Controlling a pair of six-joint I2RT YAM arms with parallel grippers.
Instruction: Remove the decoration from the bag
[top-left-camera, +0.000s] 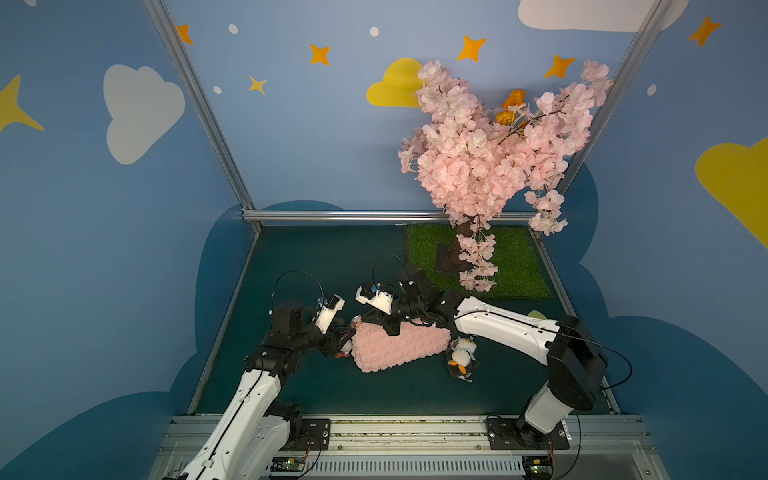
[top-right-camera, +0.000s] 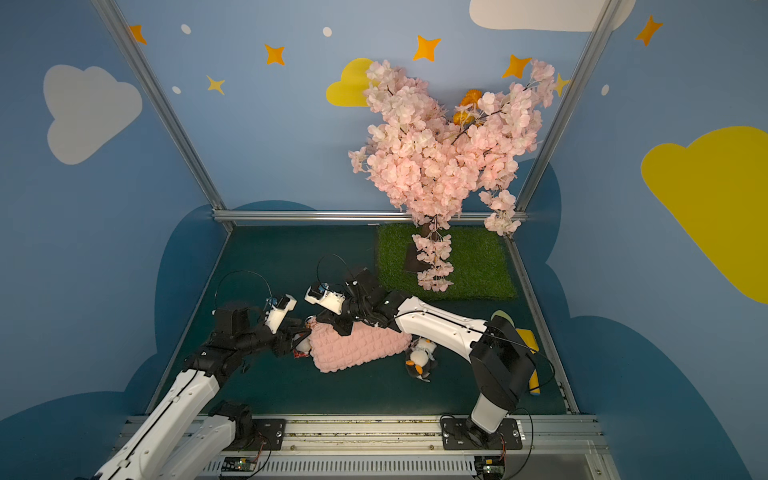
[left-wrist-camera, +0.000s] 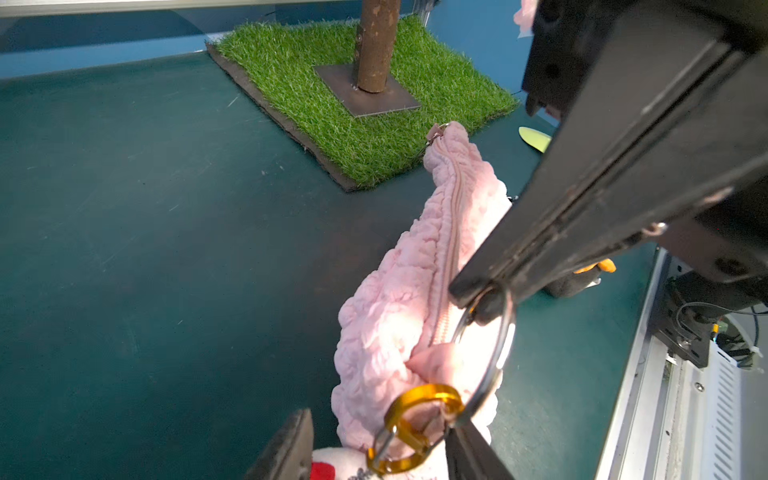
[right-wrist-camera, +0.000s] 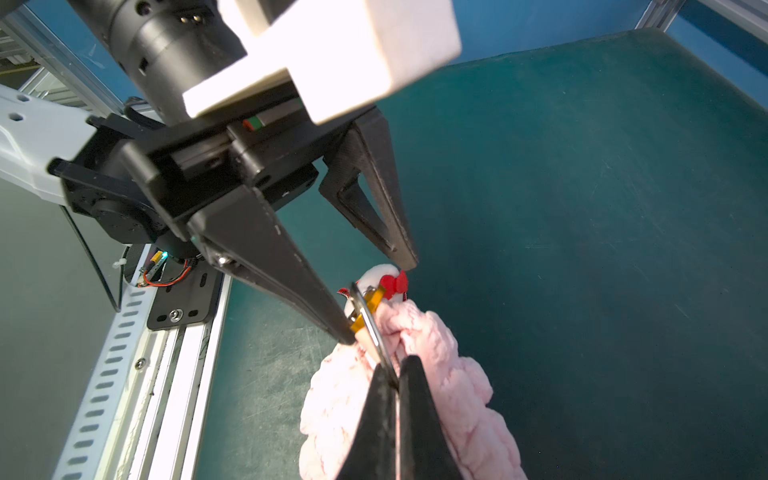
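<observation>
The pink quilted bag (top-left-camera: 400, 345) lies on the green floor, zipper up. At its left end, a white-and-red decoration (right-wrist-camera: 376, 276) hangs from a gold clasp (left-wrist-camera: 420, 396) linked to a silver ring (left-wrist-camera: 500, 344). My right gripper is shut on the silver ring, above the bag's zipper. My left gripper stands open at the bag's end, its fingers either side of the gold clasp and decoration.
A penguin plush (top-left-camera: 461, 357) lies right of the bag. A grass mat (top-left-camera: 520, 272) with a blossom tree (top-left-camera: 488, 160) is at the back right. The left floor is clear.
</observation>
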